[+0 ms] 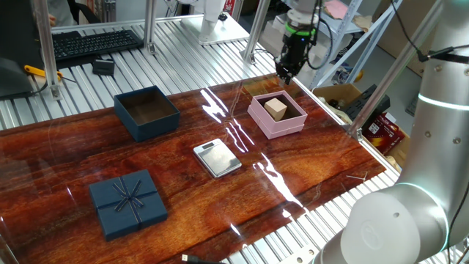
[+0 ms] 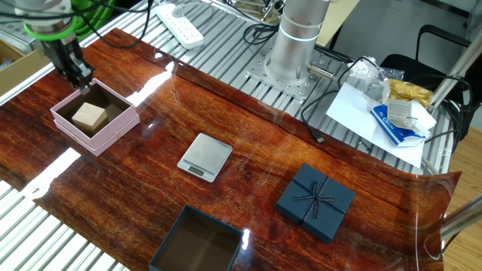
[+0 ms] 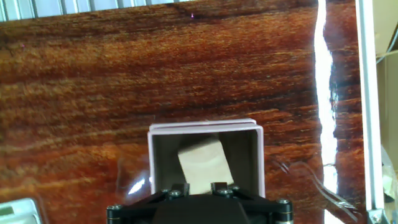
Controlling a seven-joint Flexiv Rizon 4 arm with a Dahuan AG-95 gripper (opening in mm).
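A pale wooden block (image 1: 275,109) sits inside the open pink box (image 1: 275,129). In the wrist view the block (image 3: 204,166) lies turned at an angle against the box's walls, its near part hidden by my gripper. My gripper (image 1: 284,76) hangs above and behind the box in exterior view 1, clear of it. From the other side, the gripper (image 2: 84,84) shows above the box's far left corner. Only the dark tops of the fingers (image 3: 180,188) show in the wrist view, and whether they are parted is unclear.
On the wooden-patterned table cover lie a small scale (image 1: 218,158), an open dark blue box (image 1: 149,125) and a blue lid with a bow (image 1: 129,204). Bare surface separates them. Metal frame posts (image 1: 149,29) stand along the edges.
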